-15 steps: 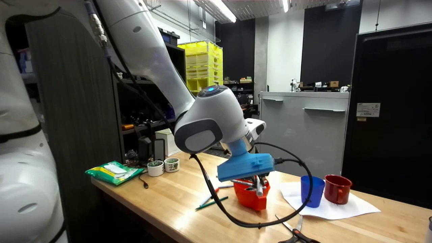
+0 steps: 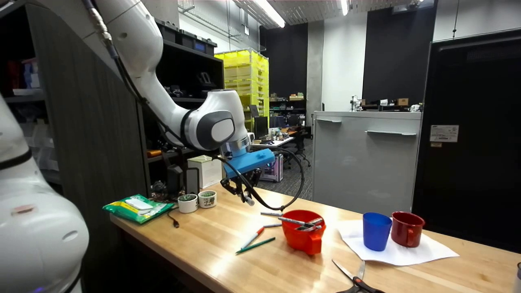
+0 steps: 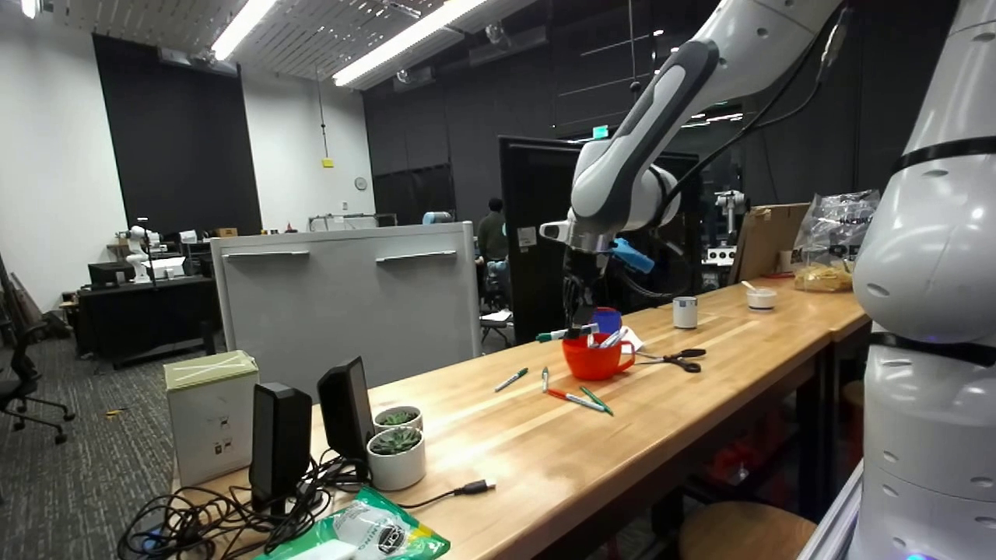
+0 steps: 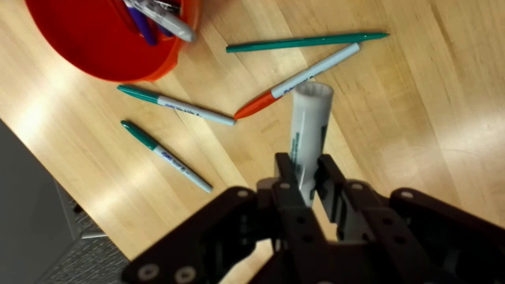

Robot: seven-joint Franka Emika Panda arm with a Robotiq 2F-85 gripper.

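Note:
My gripper is shut on a whitish-grey marker (image 4: 310,123), which points out past the fingertips. In exterior view 1 the gripper (image 2: 240,188) hangs above the table, left of a red-orange mug (image 2: 298,237). Several pens and markers lie in that mug (image 4: 101,59). Loose on the wood below are a green-capped marker (image 4: 189,109) near the mug, another green-capped marker (image 4: 173,161), a red-capped marker (image 4: 315,70) and a thin green pen (image 4: 307,42). The held marker's lower end sticks out clear of the fingers.
Right of the mug lie open scissors (image 2: 357,282); a blue cup (image 2: 376,232) and a dark red mug (image 2: 407,229) stand on white paper (image 2: 408,254). Two small potted plants (image 3: 396,457), speakers (image 3: 280,434) and a green bag (image 2: 139,209) occupy the other end. Bare wood lies between.
My arm has swung left and up in exterior view 1, away from above the red-orange mug. The mug and the loose pens appear unmoved.

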